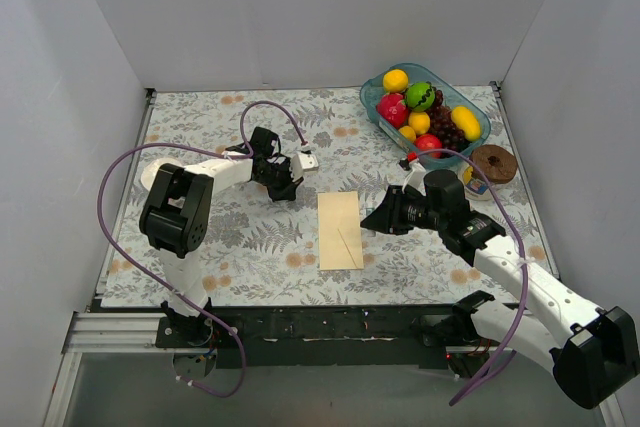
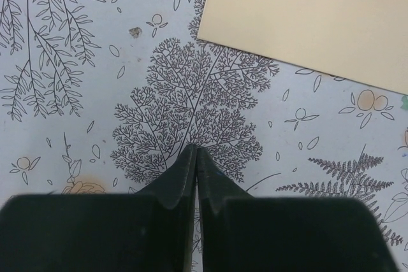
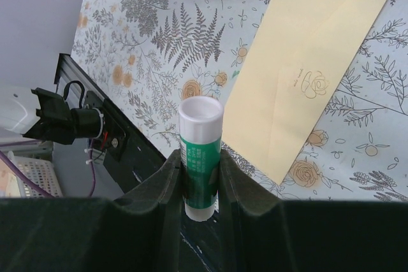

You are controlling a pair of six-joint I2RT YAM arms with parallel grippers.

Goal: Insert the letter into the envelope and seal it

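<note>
A cream envelope (image 1: 341, 222) lies flat near the middle of the table, and its rose drawing and a diagonal crease show in the right wrist view. No separate letter can be made out. My right gripper is shut on a green and white glue stick (image 3: 201, 151), just right of the envelope in the top view. To the left of the envelope stands my left gripper (image 1: 283, 195), its fingertips together over the patterned tablecloth. One corner of the envelope (image 2: 306, 23) fills the upper right of the left wrist view, apart from those fingers.
A teal basket (image 1: 376, 119) of fruit stands at the back right, beside a jar with a brown top (image 1: 494, 163). Patterned tablecloth (image 1: 255, 277) lies bare at the front left and behind the envelope.
</note>
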